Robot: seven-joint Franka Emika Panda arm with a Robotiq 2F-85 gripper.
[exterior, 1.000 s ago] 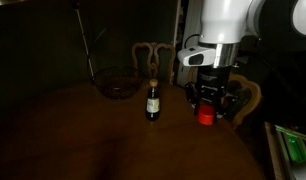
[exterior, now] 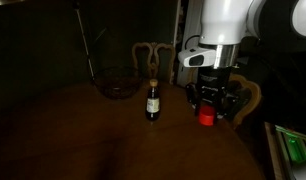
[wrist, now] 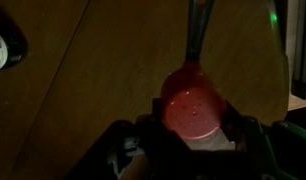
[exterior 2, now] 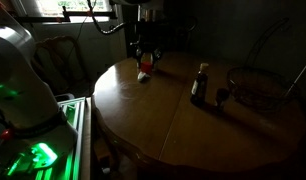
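Note:
My gripper [exterior: 206, 104] is shut on a red object [exterior: 207, 116] and holds it low at the right side of the wooden table. In the wrist view the red object [wrist: 193, 103] looks round and smooth, with a dark, narrow handle-like piece [wrist: 198, 35] running up from it. Seen in exterior view 2, the red thing [exterior 2: 146, 68] has something pale just under it; dim light hides whether it touches the table.
A dark bottle with a pale label [exterior: 153, 103] stands upright on the table [exterior: 93, 135], left of the gripper. Behind it is a wire basket [exterior: 117, 86]. A small dark glass-like object [exterior 2: 222, 97] is beside the bottle.
The arm and the red object have shifted very slightly to the right in exterior view 1. The bottle and basket have stayed put, and the grip looks the same.

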